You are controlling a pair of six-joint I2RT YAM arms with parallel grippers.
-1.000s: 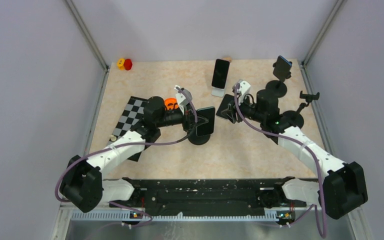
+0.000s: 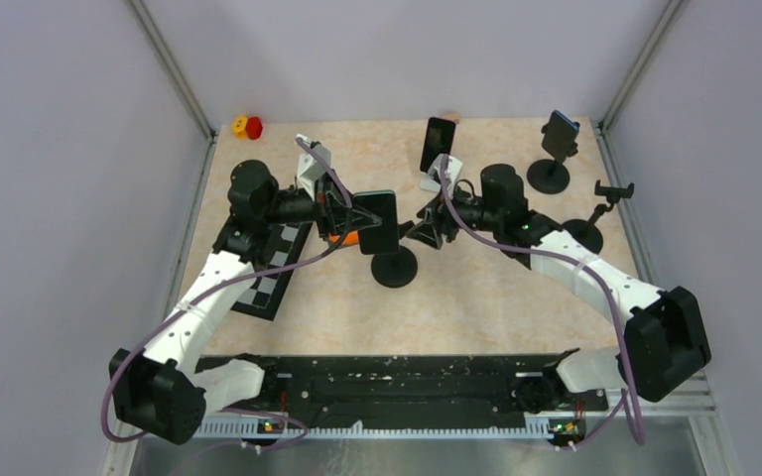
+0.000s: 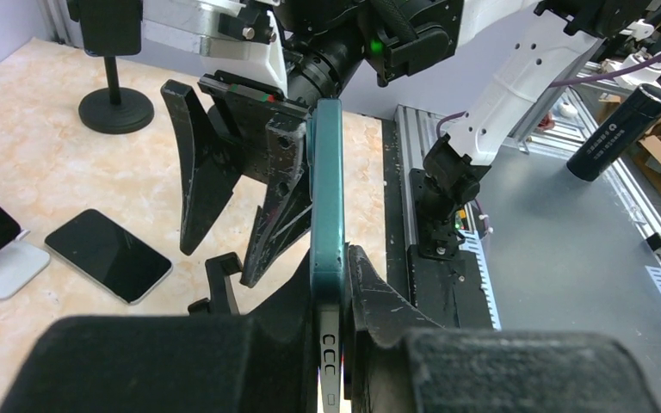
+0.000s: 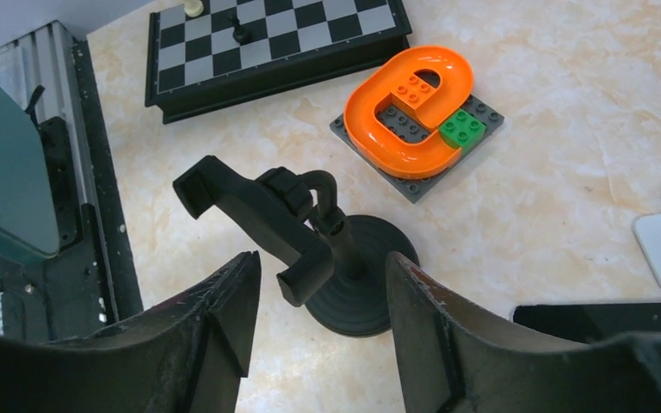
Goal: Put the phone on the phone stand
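Observation:
A phone point(image 2: 377, 222) is held upright above the central phone stand point(image 2: 394, 266); my left gripper point(image 2: 347, 218) is shut on it, and its teal edge point(image 3: 327, 206) fills the middle of the left wrist view. My right gripper point(image 2: 422, 228) is part open just right of the stand. In the right wrist view, the empty stand's dark cradle point(image 4: 267, 224) sits between and beyond the fingertips, with nothing gripped. The held phone's teal back point(image 4: 0, 172) shows at the far left of that view.
A chessboard point(image 4: 271, 34) and an orange track on bricks point(image 4: 370, 120) lie behind and left. Another phone point(image 3: 108, 254) lies flat. A phone on a white stand point(image 2: 438, 144) is at the back; more black stands point(image 2: 548, 177) stand at right.
My left gripper has moved up and left with the phone, uncovering more of the stand. My right gripper has moved left, toward the stand.

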